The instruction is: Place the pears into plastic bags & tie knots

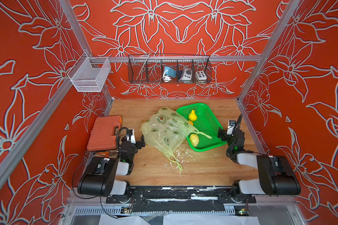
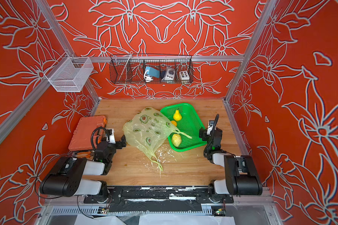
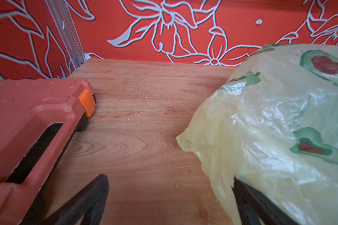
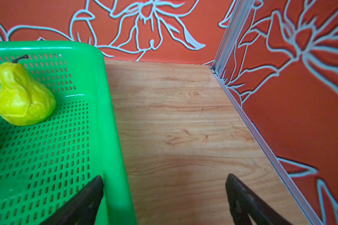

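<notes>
A pale yellow plastic bag (image 1: 165, 131) with avocado prints lies crumpled mid-table, partly over the left of a green basket (image 1: 210, 123). The basket holds a yellow pear (image 1: 192, 115), a paler pear (image 1: 194, 140) and an orange fruit (image 1: 190, 122), partly hidden by the bag. My left gripper stands open and empty at the bag's left side, as the left wrist view shows. My right gripper is open and empty at the basket's right rim.
An orange toolbox (image 1: 101, 133) lies at the left. Wire baskets (image 1: 146, 71) hang on the walls. Bare wood (image 4: 176, 123) lies behind and right of the green basket. White scraps are scattered before the bag.
</notes>
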